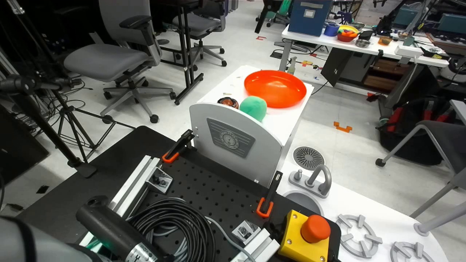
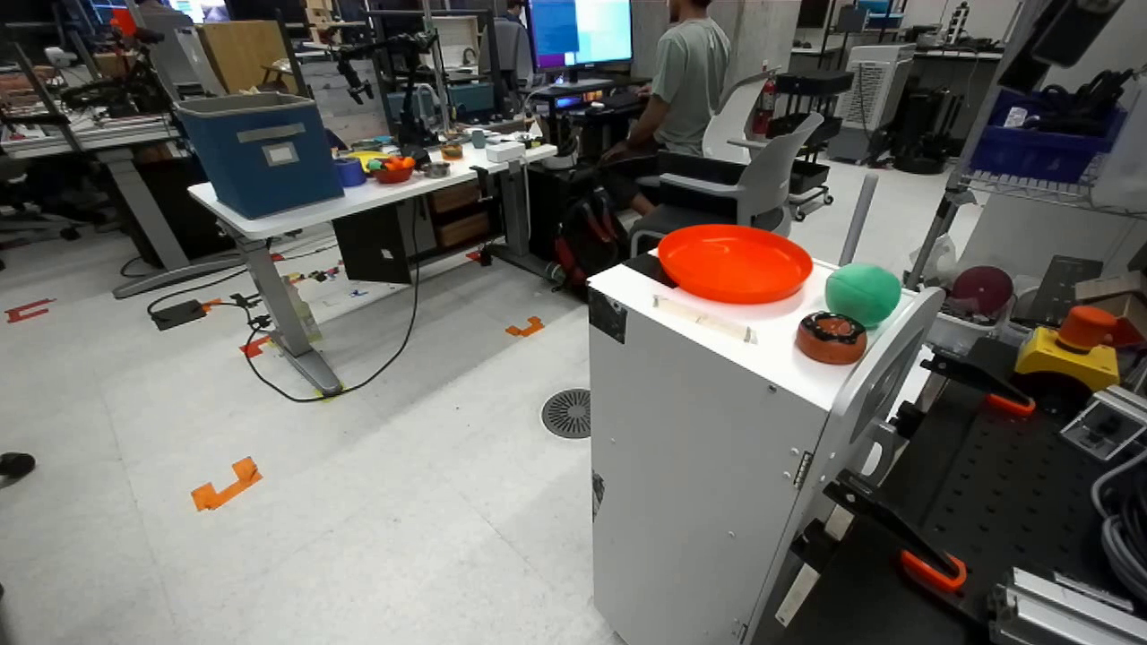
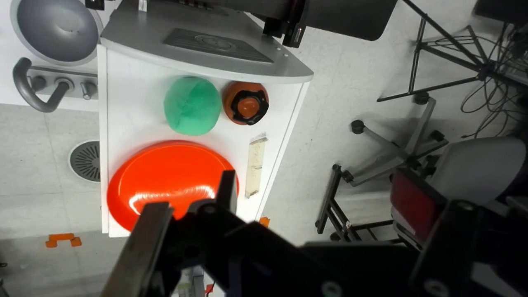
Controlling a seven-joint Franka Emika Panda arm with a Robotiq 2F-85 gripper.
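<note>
On the white cabinet top, a large shiny orange-red plate [image 3: 163, 168] lies flat. A round green plush ball [image 3: 192, 106] and a brown doughnut-shaped toy with black trim [image 3: 246, 103] stand side by side between the plate and the grey backboard [image 1: 236, 142]; the ball comes close to the plate. In the wrist view my gripper is open, its fingers spread over the near part of the plate, with nothing held between them. Both exterior views show part of the gripper at the top edge; part of the arm fills the lower left of exterior view 1.
The backboard stands up along one side of the cabinet top. Beyond it lie black clamps [image 1: 273, 194], a coiled cable [image 1: 174, 227] and a yellow box with a red button [image 1: 308, 238]. A grey toy faucet [image 1: 321, 181] rises beside the cabinet. A strip of tape [image 3: 255, 167] marks the top.
</note>
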